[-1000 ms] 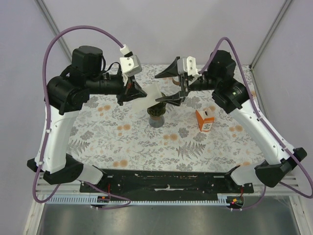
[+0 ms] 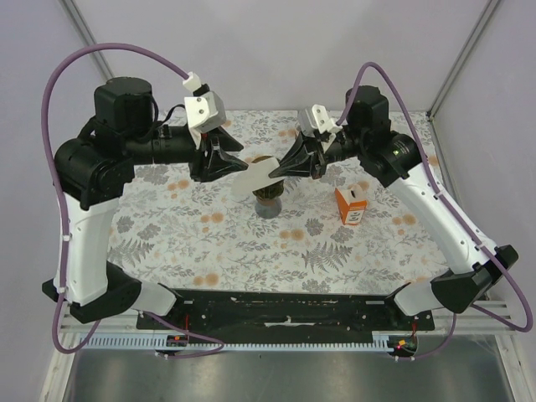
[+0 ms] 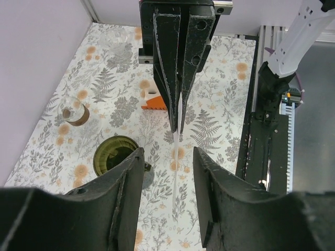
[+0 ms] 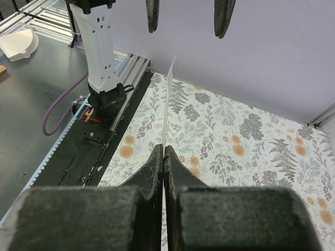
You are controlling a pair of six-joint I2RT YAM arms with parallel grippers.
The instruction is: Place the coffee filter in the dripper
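The white paper coffee filter (image 2: 256, 176) hangs above the dark dripper (image 3: 115, 157), which stands on a clear base on the patterned mat. My right gripper (image 2: 281, 170) is shut on the filter's edge; in the right wrist view the filter rises thin and edge-on from its fingertips. My left gripper is open just left of the filter, which shows between but apart from its fingertips in the left wrist view.
An orange box (image 2: 352, 205) stands right of the dripper. A glass container (image 3: 73, 111) is at the back. The front of the patterned mat (image 2: 251, 260) is clear.
My left gripper has opened and moved left, letting go of the filter. My right gripper has closed on it, and the filter has shifted slightly to the front and right.
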